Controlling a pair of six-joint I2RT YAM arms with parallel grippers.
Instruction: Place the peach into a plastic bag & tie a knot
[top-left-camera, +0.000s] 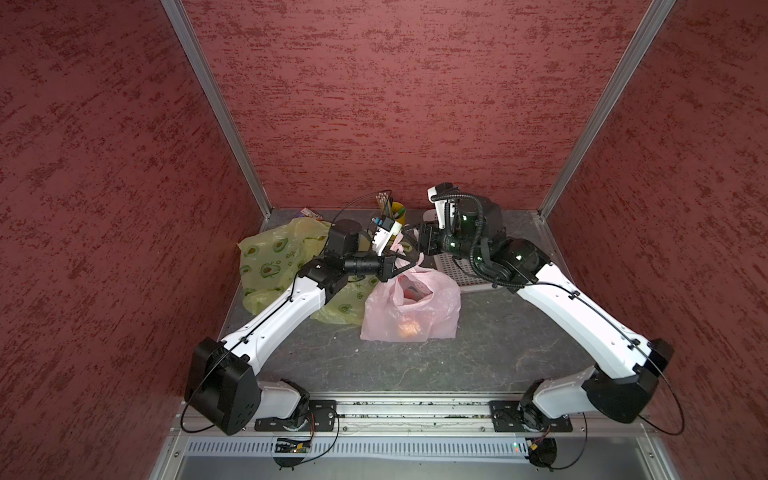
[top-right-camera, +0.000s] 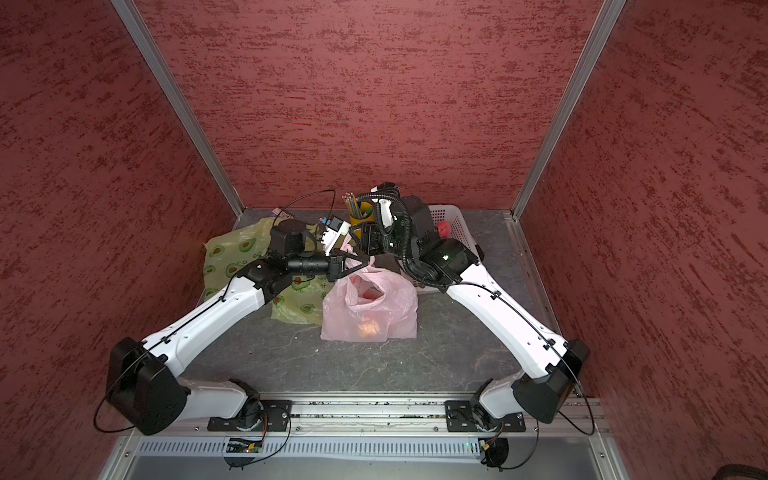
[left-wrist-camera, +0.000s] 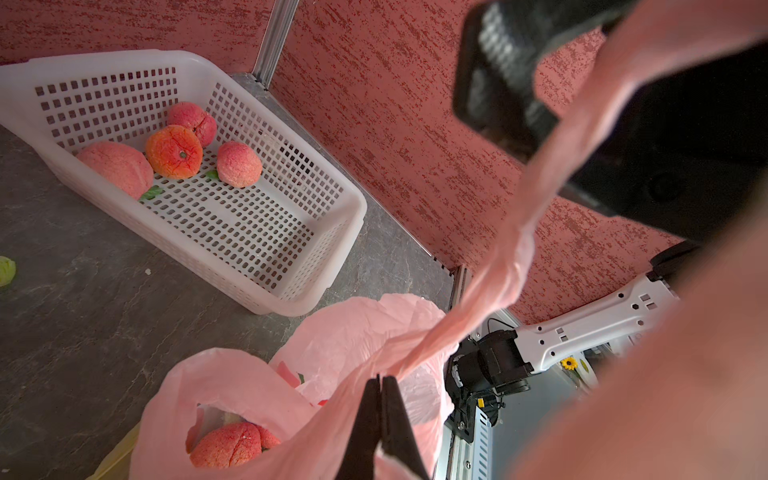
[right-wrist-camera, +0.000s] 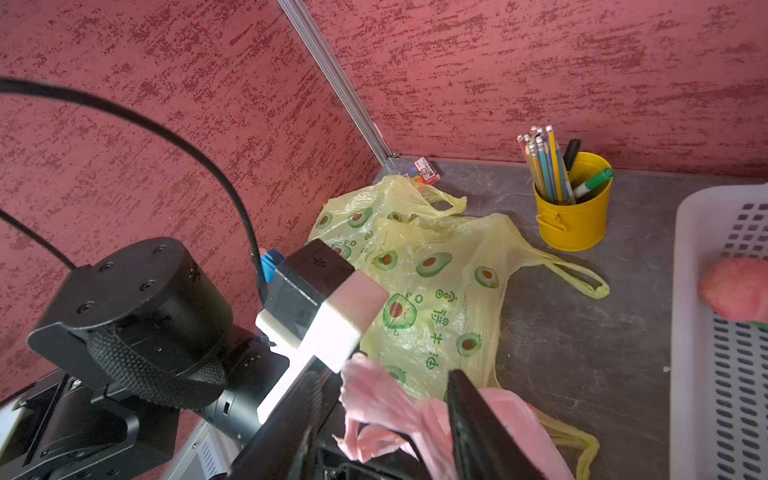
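The pink plastic bag stands upright on the table with its mouth open. A peach shows inside it, and something orange glows through its front. My left gripper is shut on the bag's plastic near its upper part, at the twisted handle. In the right wrist view, my right gripper has its fingers apart, with a pink handle strip hanging between them. The top left view puts this right gripper just above and behind the left gripper, very close to it.
A white basket holding several peaches stands behind on the right. The yellow-green avocado bag lies at left. A yellow bucket of pencils stands at the back. Bare table shows at front right.
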